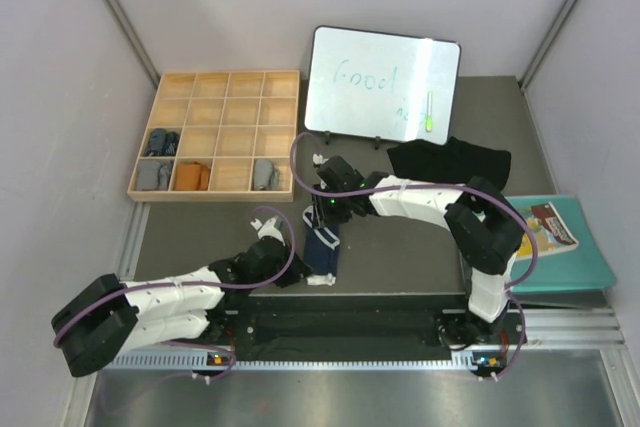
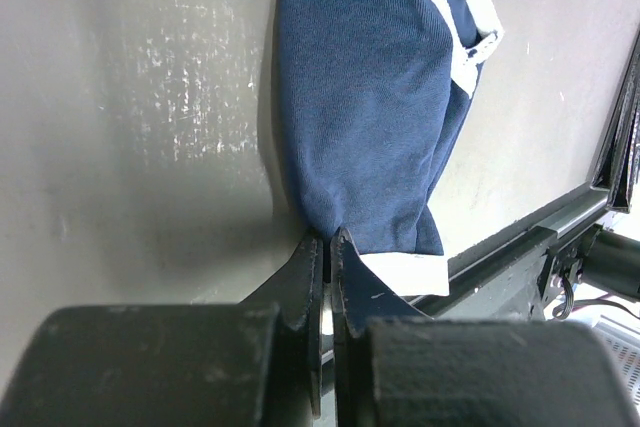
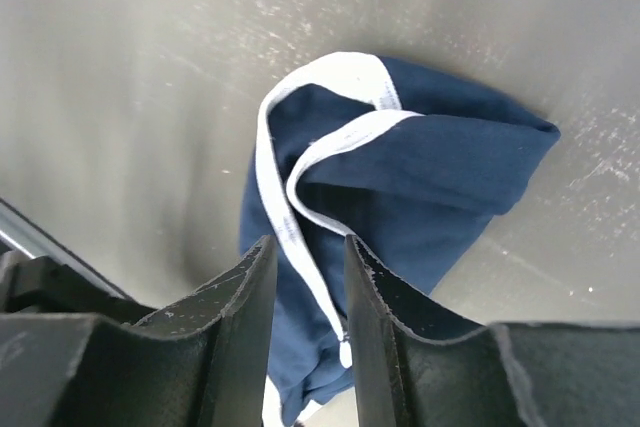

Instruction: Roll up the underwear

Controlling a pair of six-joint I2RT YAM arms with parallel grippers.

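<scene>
The dark navy underwear (image 1: 322,253) lies in a narrow folded strip on the table, its white trim running across the far part. At its near left corner my left gripper is shut on the cloth, close to the white band (image 2: 410,272). Over the far end my right gripper stands part open, its two fingers apart above the white-edged waistband (image 3: 285,217) and a folded flap (image 3: 440,162). No cloth shows clearly pinched in it. From above, the right gripper hides part of the far end.
A wooden divided box (image 1: 215,132) with several folded garments stands at the back left. Behind is a whiteboard (image 1: 380,87); black cloth (image 1: 450,167) lies at right, beside a teal box (image 1: 580,267). Bare table surrounds the underwear.
</scene>
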